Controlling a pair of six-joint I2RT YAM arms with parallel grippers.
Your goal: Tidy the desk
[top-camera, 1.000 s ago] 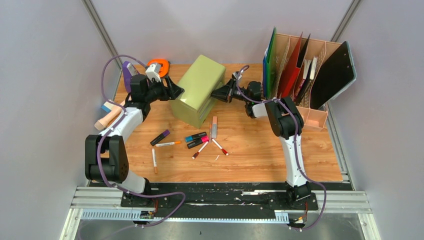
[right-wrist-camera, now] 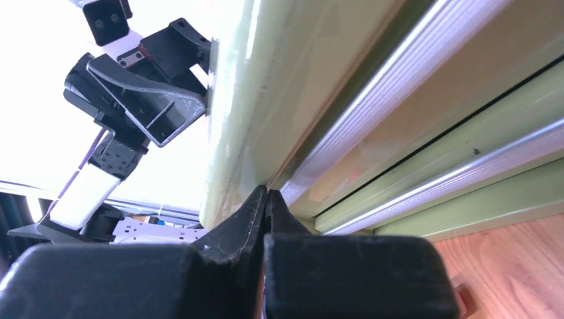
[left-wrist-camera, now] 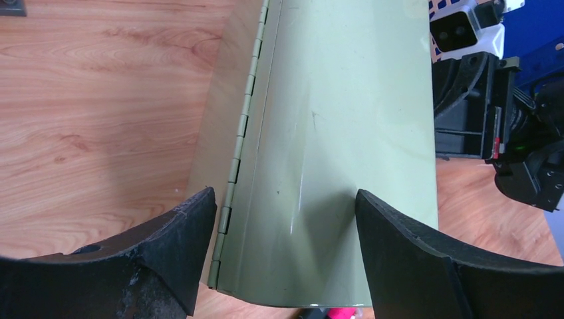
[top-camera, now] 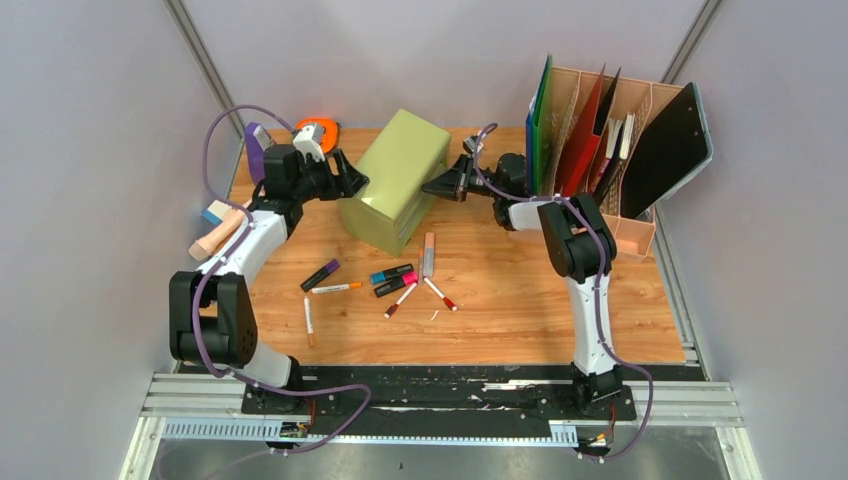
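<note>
A pale green metal box (top-camera: 398,160) stands tilted at the back middle of the desk. My left gripper (top-camera: 348,178) is at its left side; in the left wrist view its open fingers (left-wrist-camera: 163,259) lie over the box (left-wrist-camera: 319,106) near the hinged edge. My right gripper (top-camera: 432,188) is shut, its tips against the box's right side, where rails and ledges show in the right wrist view. Markers (top-camera: 395,283) in several colours and a grey-orange bar (top-camera: 429,255) lie on the desk in front of the box.
A pink file organizer (top-camera: 630,235) with folders and a clipboard fills the back right. An orange round item (top-camera: 322,127), a purple item (top-camera: 254,150) and a wooden piece (top-camera: 210,240) are at the left. The front right of the desk is mostly clear.
My right arm's wrist and forearm have shifted very slightly. The fingers of my right gripper have closed at the box's right side without getting hold of it. The box and my left arm look unchanged.
</note>
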